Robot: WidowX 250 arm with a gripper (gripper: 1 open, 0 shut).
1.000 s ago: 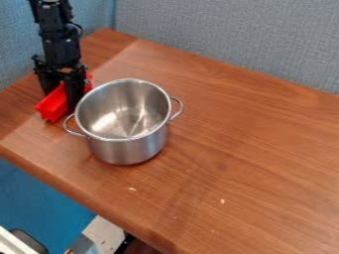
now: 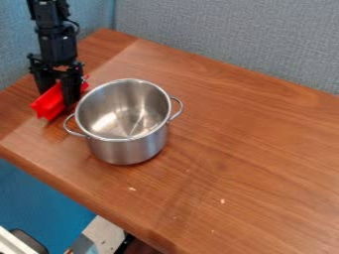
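Note:
A black arm with its gripper (image 2: 61, 81) comes down at the back left of the wooden table, shut on a red block-like object (image 2: 51, 104) that lies slanted along the left side. The fingertips are dark and partly hidden against the red object. Just right of it stands a steel pot (image 2: 123, 124) with two loop handles, empty inside as far as shows.
The wooden table (image 2: 245, 159) is clear across its middle and right. Grey-blue panels (image 2: 225, 35) stand along the back and left. The table's front left edge drops to a blue floor.
The arm and gripper have shifted very slightly to the left and up; the pot has not moved.

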